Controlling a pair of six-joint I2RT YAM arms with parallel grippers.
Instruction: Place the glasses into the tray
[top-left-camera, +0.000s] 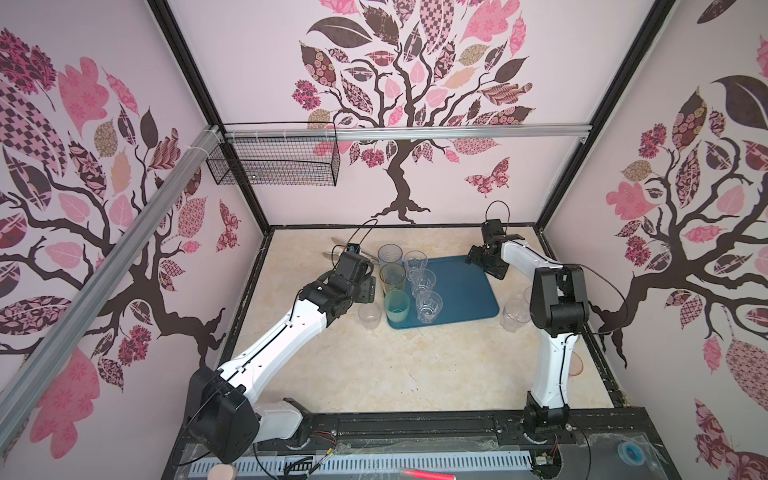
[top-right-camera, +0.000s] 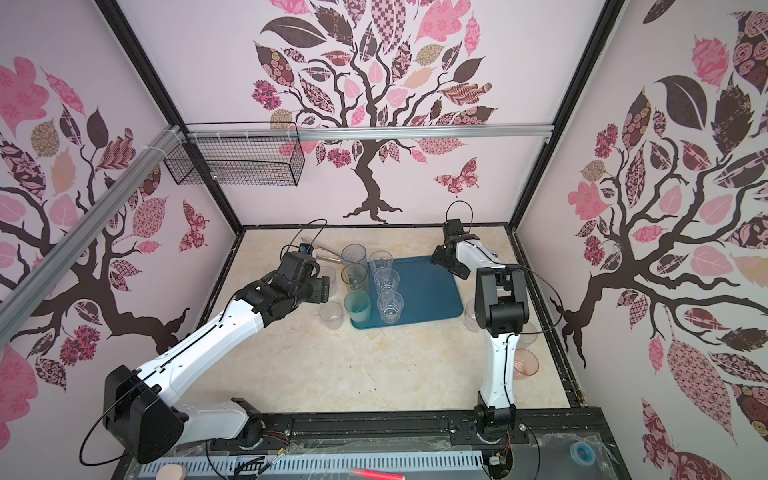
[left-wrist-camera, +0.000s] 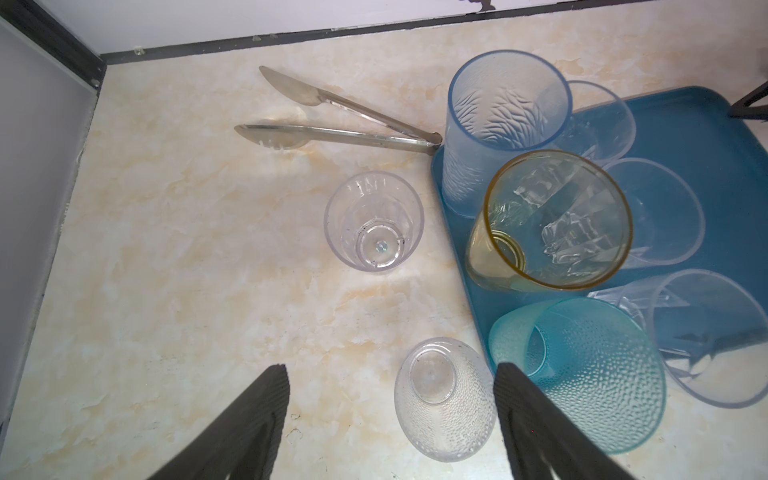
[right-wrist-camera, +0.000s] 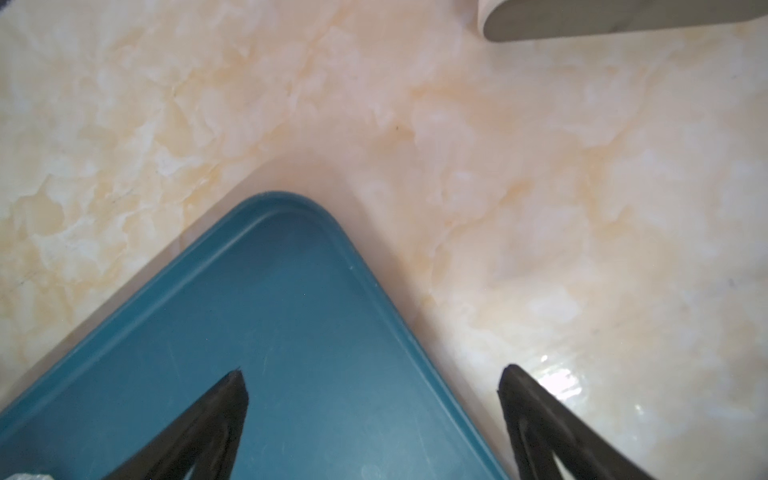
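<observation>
The blue tray (top-left-camera: 468, 296) holds several glasses along its left part: a tall blue one (left-wrist-camera: 480, 160), an amber-rimmed one (left-wrist-camera: 500, 256), a teal one (left-wrist-camera: 576, 376) and clear ones such as the glass (top-right-camera: 390, 306). Outside the tray's left edge stand two clear glasses, one plain (left-wrist-camera: 374, 221) and one textured (left-wrist-camera: 445, 400). Above this area my left gripper is open and empty, with the textured glass seen between its fingers. My right gripper hangs open over the tray's far right corner, holding nothing. More clear glasses (top-left-camera: 514, 314) stand right of the tray, partly behind the right arm.
Metal tongs (left-wrist-camera: 352, 128) lie behind the plain glass, touching the tray's edge. A pinkish glass (top-right-camera: 524, 364) sits near the right wall. The tray's right half is bare, and the front table (top-left-camera: 424, 368) is clear. A wire basket (top-left-camera: 280, 160) hangs at the back left.
</observation>
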